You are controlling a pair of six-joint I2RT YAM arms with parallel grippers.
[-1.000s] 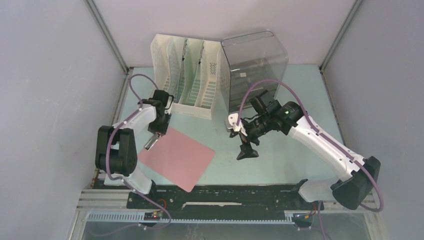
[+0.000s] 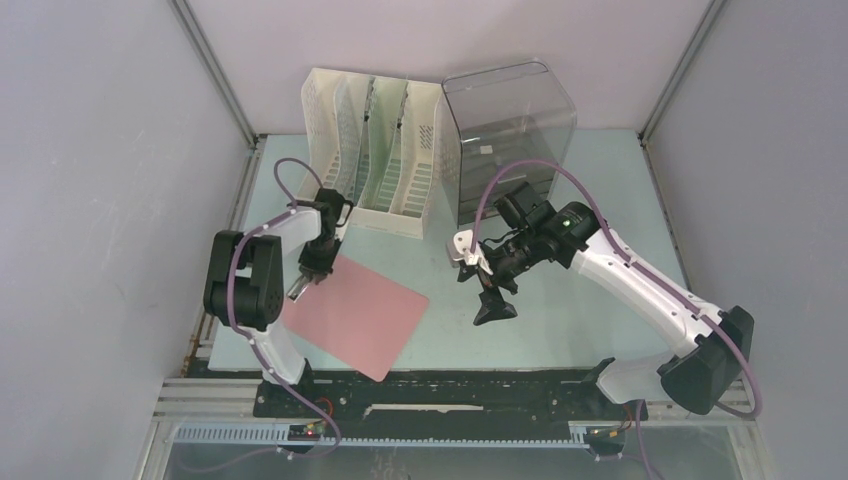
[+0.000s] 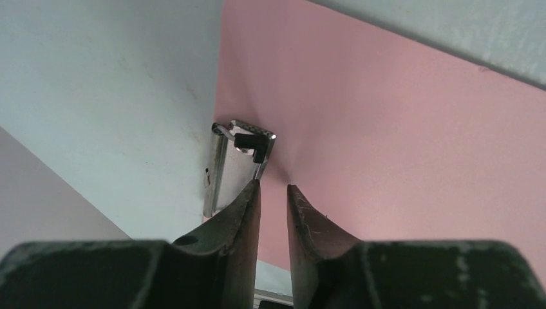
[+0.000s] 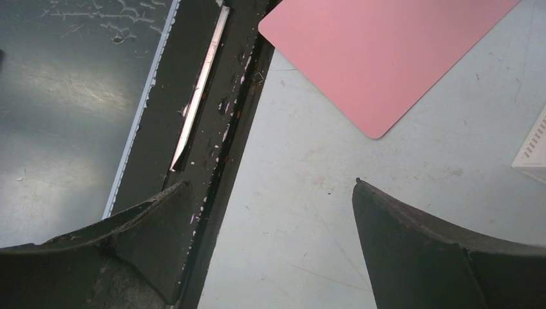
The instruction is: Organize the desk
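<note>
A pink clipboard [image 2: 355,315] lies flat and slanted on the pale table at the left front. Its silver metal clip [image 3: 235,170] with a black tip sits at the board's left end in the left wrist view. Right over that end is my left gripper, its fingers a narrow gap apart and pink board visible between them. The left finger [image 3: 248,206] overlaps the clip's edge; whether it touches cannot be told. My right gripper is wide open and empty, over bare table to the right of the board.
A white file rack [image 2: 425,150] with tall dividers stands at the back, beside a clear-topped grey bin [image 2: 510,140]. A small light object [image 2: 459,246] is partly hidden behind the right gripper. Open table lies at front right and far right.
Over the past second my left arm has shifted slightly to the right around the clip end. The right arm has barely moved. The clipboard looks nearly unmoved.
</note>
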